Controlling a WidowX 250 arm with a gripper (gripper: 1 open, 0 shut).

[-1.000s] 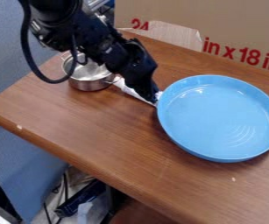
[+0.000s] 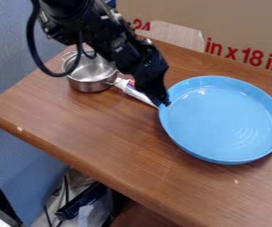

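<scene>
My black gripper hangs just left of a large blue plate, its tip low by the plate's left rim, over a white tube with a red label that lies between a steel pot and the plate. Whether the fingers are open, shut or on the tube is too dark to tell. The pot stands at the back left, partly behind the arm.
The wooden table has clear room at the front and middle. A cardboard box with red lettering borders the back. The table's left edge drops to clutter on the floor below.
The gripper has risen slightly and shifted a little over the last second, showing more of the white tube. The plate and pot have not moved.
</scene>
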